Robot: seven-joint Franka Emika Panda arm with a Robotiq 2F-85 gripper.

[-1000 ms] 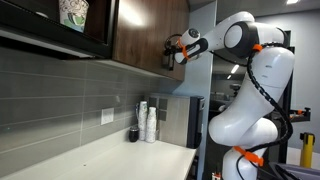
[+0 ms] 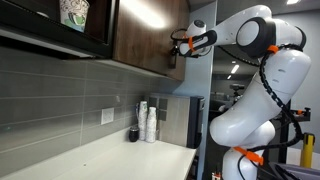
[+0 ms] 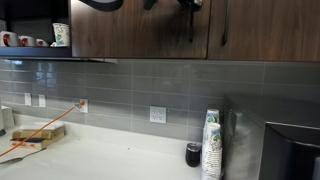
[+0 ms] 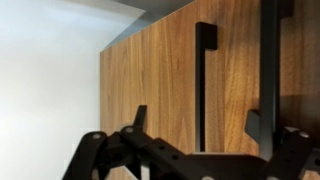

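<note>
High up by the wood-fronted cabinet [image 2: 150,30] is my gripper [image 2: 178,43], close to the door fronts. The wrist view shows two black bar handles on the wood: the nearer-to-middle handle [image 4: 202,85] and the right handle [image 4: 269,70]. My gripper is open, its fingers wide apart. The left finger [image 4: 139,118] stands left of both bars; the right finger [image 4: 252,123] is between them, close beside the right bar. Whether it touches that bar I cannot tell. In the second exterior view the cabinet doors [image 3: 150,38] look closed.
Below lies a long white counter [image 2: 110,155]. Stacked cups [image 3: 211,145], a dark canister [image 3: 193,154] and a large metal appliance [image 3: 265,140] stand at its far end. An open shelf with cups [image 3: 60,35] adjoins the cabinet. The counter's middle is clear.
The end of my arm by the cabinet has shifted and turned slightly. The counter and the things on it look unmoved.
</note>
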